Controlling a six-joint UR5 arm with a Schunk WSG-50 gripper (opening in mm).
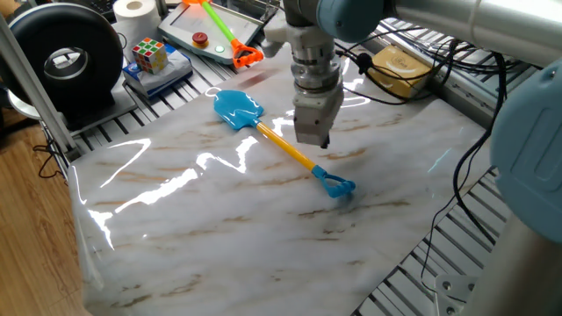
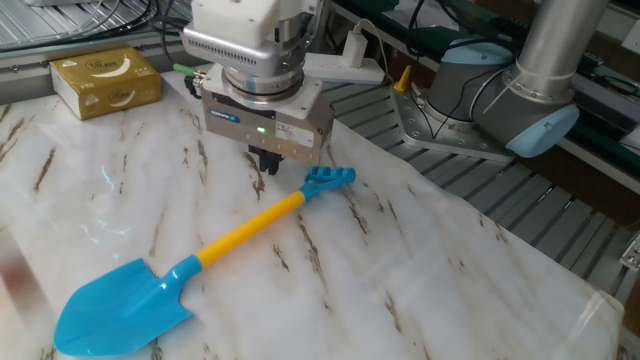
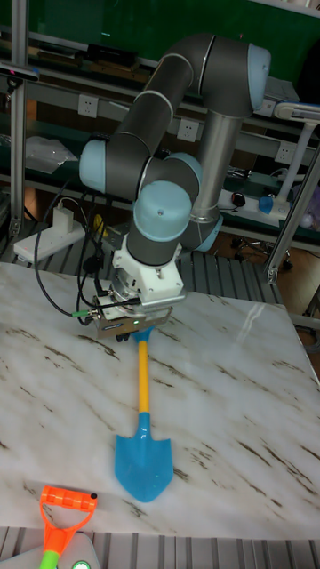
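A toy shovel with a blue blade [image 2: 120, 315], a yellow shaft [image 2: 250, 228] and a blue grip [image 2: 328, 180] lies flat on the marbled sheet. My gripper [image 2: 265, 162] hangs above the sheet beside the grip end of the shaft. Its small black fingers sit close together beneath the middle of the wide metal body, with nothing visible between them. From exterior view 1, the gripper [image 1: 326, 146] appears just behind the shaft, apart from it. The gripper body hides part of the shovel's grip in exterior view 3.
A yellow box [image 2: 105, 82] stands at the sheet's edge, near loose black cables. Beyond the blade end are an orange-and-green toy handle [image 1: 230, 39], a Rubik's cube [image 1: 150, 55] and a red button [image 1: 200, 39]. Much of the marbled sheet [image 1: 219, 254] is bare.
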